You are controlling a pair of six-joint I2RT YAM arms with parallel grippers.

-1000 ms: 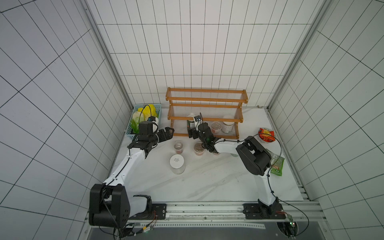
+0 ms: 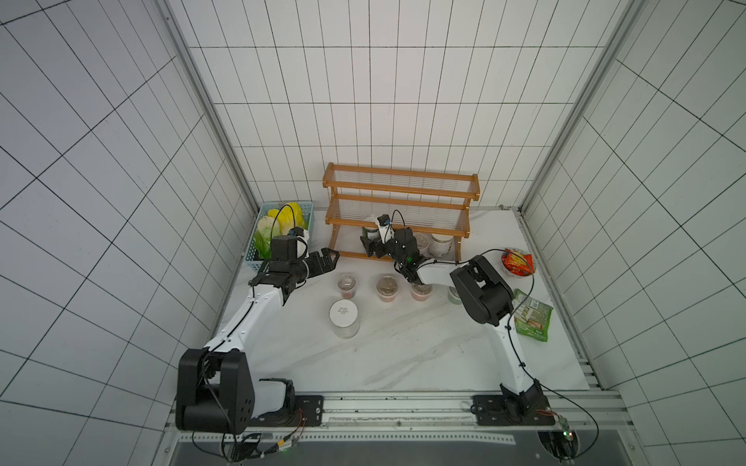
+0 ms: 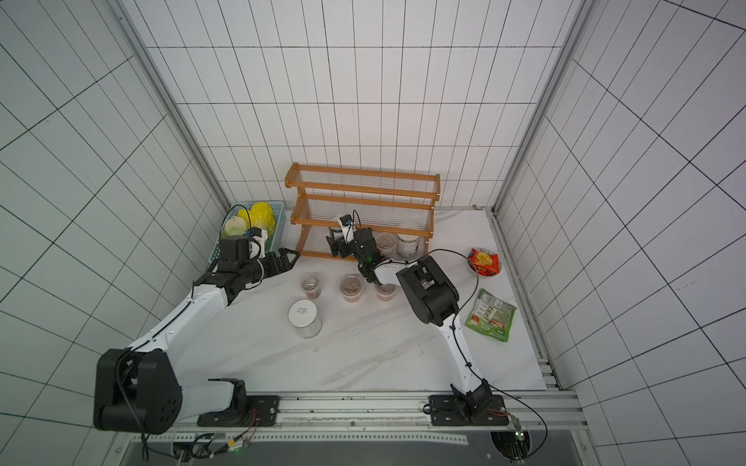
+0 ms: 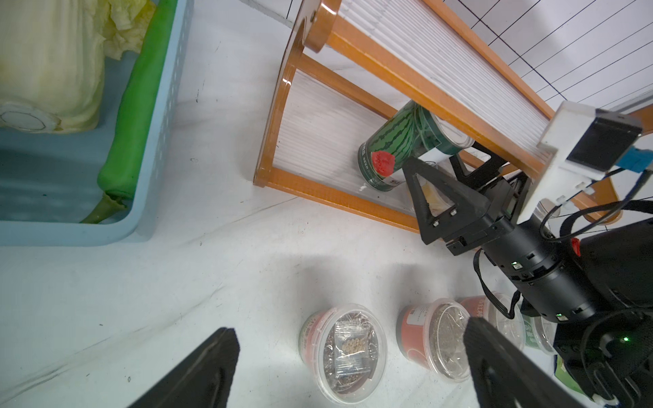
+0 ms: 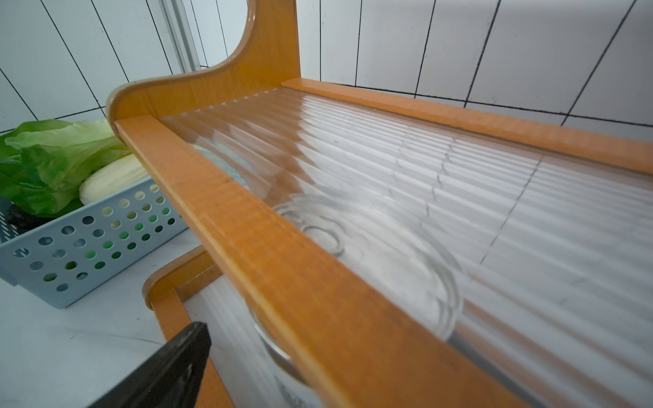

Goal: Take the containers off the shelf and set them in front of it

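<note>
The green seed jar [image 4: 398,146], with a watermelon picture and a pale lid, stands on the lower shelf of the wooden rack [image 4: 306,187]. The upper board partly covers its top. At the jar's right side, my right gripper is open, one finger in front and the other partly hidden behind. Whether they touch it cannot be told. In the right wrist view a round lid [image 5: 401,278] shows through the ribbed upper panel, with one finger [image 5: 173,367] left of it. My left gripper [image 2: 332,258] is open and empty, left of the rack over the table.
Several clear-lidded tubs [image 4: 353,350] stand in front of the rack, with a white-lidded jar [image 2: 344,314] nearer. A blue vegetable basket [image 4: 146,204] is at left. More jars [image 2: 440,244] share the lower shelf. The front table is clear.
The rack's left end has shifted toward the back wall, leaving it slightly turned. My right arm has moved forward beside the jar. The left gripper has stayed nearly still.
</note>
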